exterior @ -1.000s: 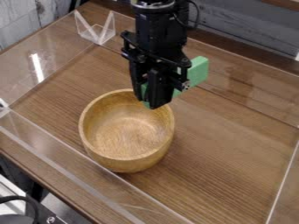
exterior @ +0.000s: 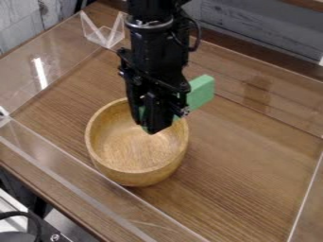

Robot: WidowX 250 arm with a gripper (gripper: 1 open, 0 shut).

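My black gripper (exterior: 154, 113) hangs over a round tan wooden bowl (exterior: 132, 156), covering its upper back part. A mint-green object (exterior: 197, 93) shows at the gripper's right side, with a little green also visible near the fingers; the fingertips are largely hidden by the black housing, and the fingers appear closed on this green object.
The wooden table (exterior: 246, 180) is clear to the right and front. A clear plastic item (exterior: 104, 26) sits at the back left. A black cable runs at the lower left edge, and walls border the table.
The gripper and green object have moved slightly left and, in the picture, a little downward over the bowl, which stays in place.
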